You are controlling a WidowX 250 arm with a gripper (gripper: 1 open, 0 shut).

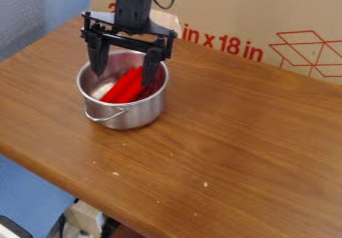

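Observation:
A steel pot [124, 114] with a side handle stands on the wooden table toward the upper left. Inside it lies a red elongated object [122, 87], with a pale patch beside it that is hard to make out. My black gripper [123, 60] is open over the pot, its fingers apart above the pot's opening, the red object below between them.
The wooden table [241, 157] is bare to the right and in front. A cardboard backdrop [294, 32] stands along the back. A blue surface lies beyond the table's left edge.

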